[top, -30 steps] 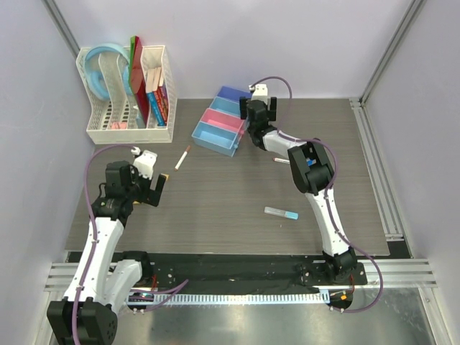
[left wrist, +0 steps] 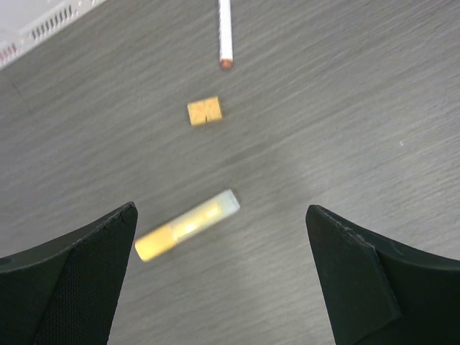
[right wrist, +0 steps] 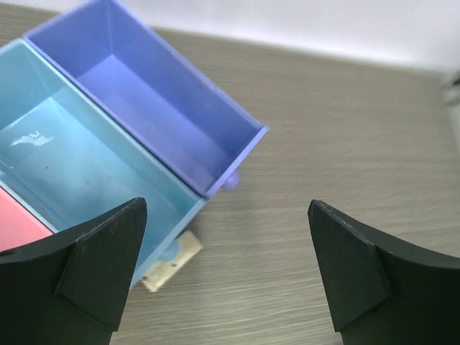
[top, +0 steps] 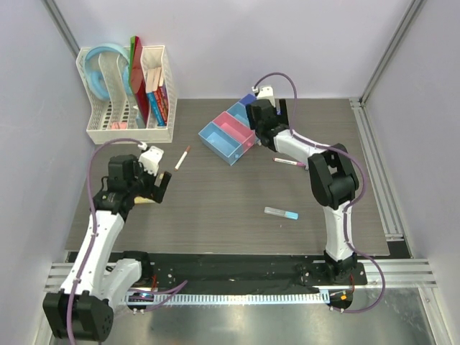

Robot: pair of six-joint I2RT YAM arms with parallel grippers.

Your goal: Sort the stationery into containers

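In the top view my left gripper (top: pixel 158 189) stands open above the table's left side. Below it, the left wrist view shows a clear stick with a yellow end (left wrist: pixel 188 225), a small orange-yellow block (left wrist: pixel 205 111) and part of a white pencil-like stick (left wrist: pixel 226 32), all lying loose. My right gripper (top: pixel 267 113) is open at the back end of the slanted divided tray (right wrist: pixel 162 162). The tray's dark blue, light blue and pink compartments look empty in the right wrist view. Nothing is between either gripper's fingers. A clear blue-ended stick (top: pixel 281 213) lies front right of centre.
A white rack (top: pixel 129 135) with books and a light blue ring fills the back left. Another white stick (top: pixel 290 162) lies beside the right forearm. A pale block (right wrist: pixel 172 261) pokes out under the tray edge. The table's middle is clear.
The divided tray has turned clockwise, its back end swinging right. My right gripper has shifted right, toward the front and up. The left gripper has moved slightly right, uncovering more of the yellow-ended stick.
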